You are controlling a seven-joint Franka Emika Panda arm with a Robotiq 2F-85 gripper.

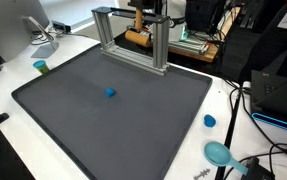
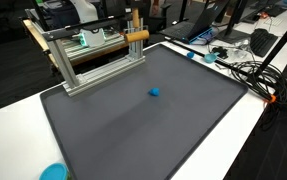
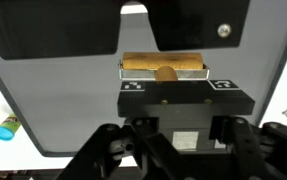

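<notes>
A wooden mallet-shaped tool, its orange-tan head point(image 1: 139, 38) lying sideways, hangs beside the upright of a silver metal frame point(image 1: 133, 58). In the second exterior view, the same wooden head point(image 2: 138, 36) shows at the right end of the frame, with a thin handle point(image 2: 136, 19) rising from it. Seen from the wrist, my gripper is shut on the handle, and the head point(image 3: 163, 62) lies beyond the fingers. The fingers are cut off or hard to make out in both exterior views.
On the dark grey mat point(image 1: 83, 105) lies a small blue object point(image 1: 110, 92); most of the mat is clear. A green tin point(image 1: 41, 67) stands at the left. Another blue piece point(image 1: 209, 121) and a teal round thing point(image 1: 219, 154) are at the right.
</notes>
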